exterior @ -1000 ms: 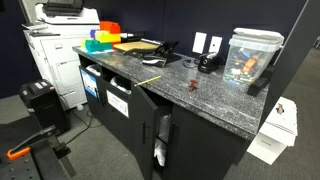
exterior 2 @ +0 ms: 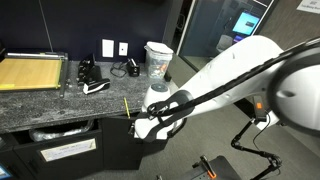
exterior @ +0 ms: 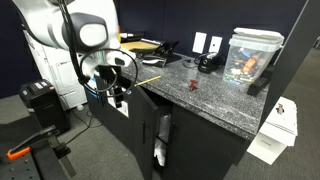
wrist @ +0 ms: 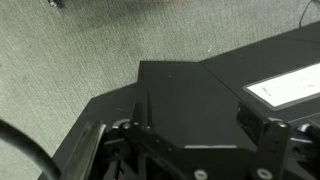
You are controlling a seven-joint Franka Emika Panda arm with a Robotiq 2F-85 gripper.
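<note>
My gripper (exterior: 119,101) hangs at the front of the black cabinet, just below the worktop and close to the cabinet door (exterior: 145,122), which stands ajar. White items (exterior: 160,152) show inside the opening. In the wrist view, black panels lie under my gripper, whose fingers are spread apart with no object seen between them. A white label (wrist: 285,88) on a dark front shows at the right there. Whether a finger touches the door cannot be told.
On the grey worktop (exterior: 215,98) lie a yellow stick (exterior: 150,79) and a small red object (exterior: 193,85). A clear bin (exterior: 248,58) stands at its far end. Carpet (wrist: 70,60) lies open before the cabinet; a black drawer unit (exterior: 43,105) stands at the left.
My arm has come down from the upper left into view, bringing the gripper to the cabinet front. The door and the things on the worktop look unmoved.
</note>
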